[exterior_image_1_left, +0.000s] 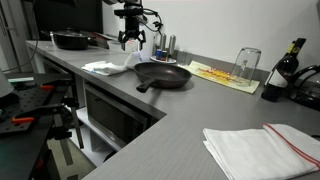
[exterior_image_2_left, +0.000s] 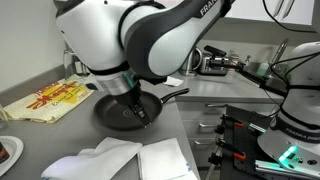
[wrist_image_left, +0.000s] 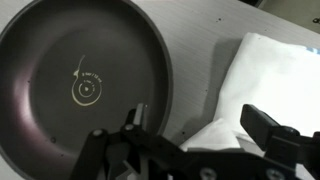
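My gripper (exterior_image_1_left: 132, 45) hangs above the counter, open, with nothing between its fingers. In the wrist view, one finger (wrist_image_left: 122, 150) overlaps the rim of a dark frying pan (wrist_image_left: 112, 62), while the other finger (wrist_image_left: 268, 133) lies over a folded white cloth (wrist_image_left: 270, 80). The pan rests flat, its black handle (exterior_image_1_left: 143, 87) pointing toward the counter's front edge. Exterior view 2 shows the cloth (exterior_image_2_left: 168, 160) in front of the pan, beside a second, crumpled white cloth (exterior_image_2_left: 95, 162). The arm hides part of the scene behind it there.
A white towel with red stripes (exterior_image_1_left: 262, 150) lies at the near right. A glass (exterior_image_1_left: 247, 64) and a dark bottle (exterior_image_1_left: 284, 70) stand at the back, near a yellow patterned cloth (exterior_image_1_left: 215, 74). A pot (exterior_image_1_left: 70, 40) sits far left. Mid-counter is clear.
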